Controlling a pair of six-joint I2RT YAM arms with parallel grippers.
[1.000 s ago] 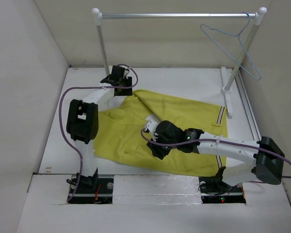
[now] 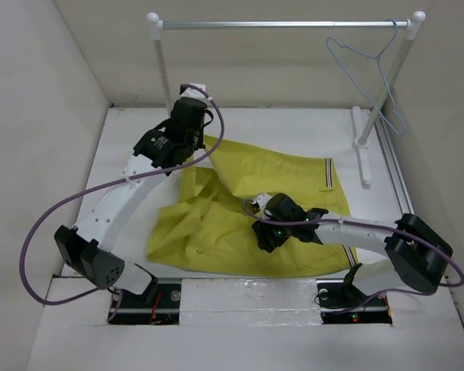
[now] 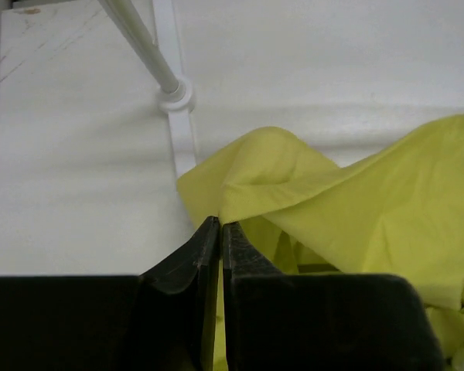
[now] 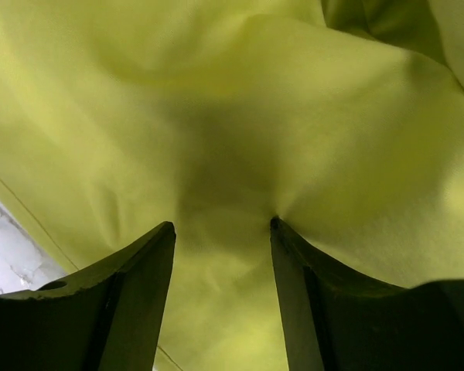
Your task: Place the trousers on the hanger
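Note:
The yellow trousers (image 2: 274,166) lie spread on the white floor, with striped cuffs to the right. At the far left my left gripper is shut on a fold of the trousers (image 3: 271,170), which is raised off the floor. My right gripper hangs over the middle of the lower leg with its fingers (image 4: 156,259) apart; creased yellow cloth shows beneath. A blue wire hanger (image 2: 385,69) hangs empty at the right end of the rail.
The silver rail (image 2: 286,25) spans the back on two white posts. A post (image 3: 143,50) and its foot stand near the left gripper. White floor (image 2: 294,127) is clear behind the trousers.
The left arm has risen, lifting the trousers' left part, which is now bunched. The right gripper has shifted slightly to the right. The hanger has swung a little.

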